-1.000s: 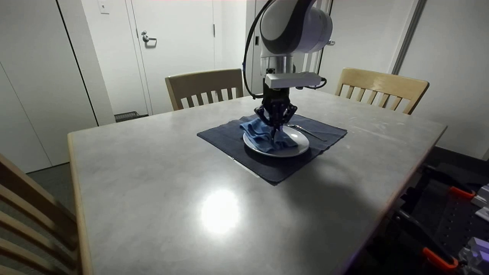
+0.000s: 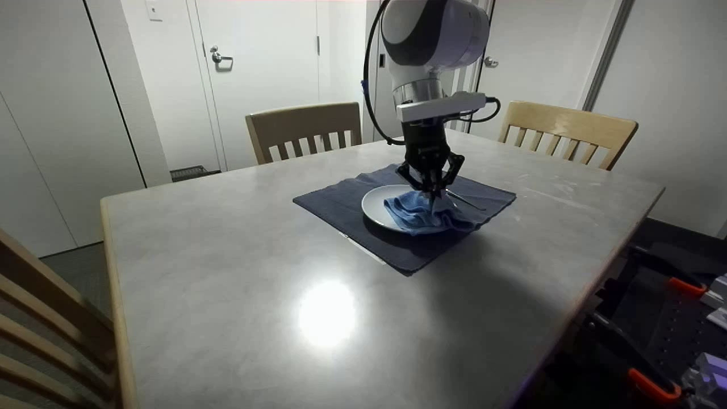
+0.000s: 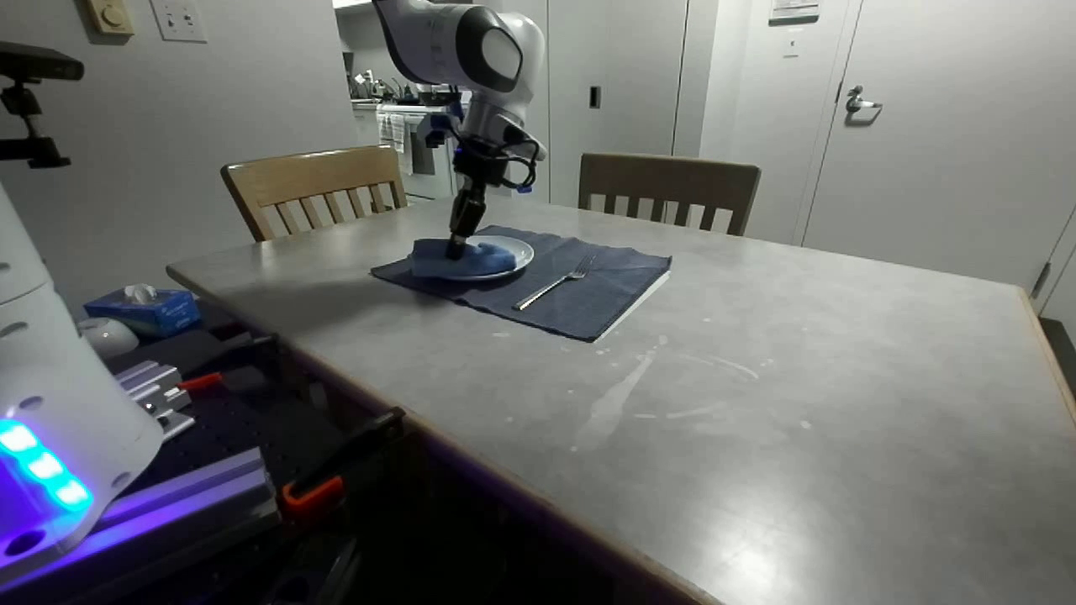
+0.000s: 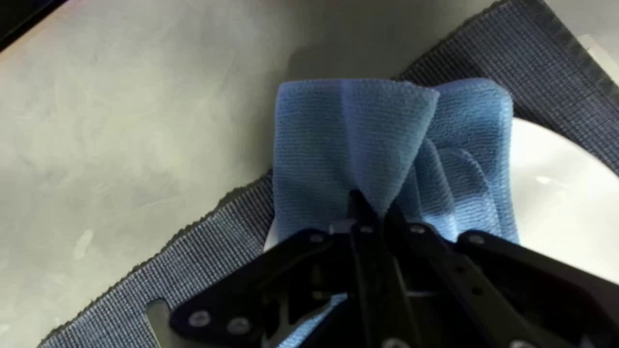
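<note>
A blue cloth (image 2: 416,212) lies bunched over the white plate (image 2: 373,203), covering much of it and hanging past one side of its rim. My gripper is shut on a fold of this cloth, pinching it low over the plate. In the wrist view the cloth (image 4: 316,139) spreads ahead of the fingers, with the plate (image 4: 566,191) bare on the right. Seen from the other side, the gripper (image 3: 456,249) points down into the cloth (image 3: 484,260).
Plate and cloth rest on a dark blue placemat (image 3: 625,264), where a fork (image 3: 555,287) lies beside the plate. Chairs (image 3: 313,186) stand along the table's edges. Much of the grey tabletop (image 2: 238,272) is clear.
My gripper has moved to the right in exterior view 1, dragging the cloth along. The plate's left side is now bare and its right side covered. The plate appears unmoved.
</note>
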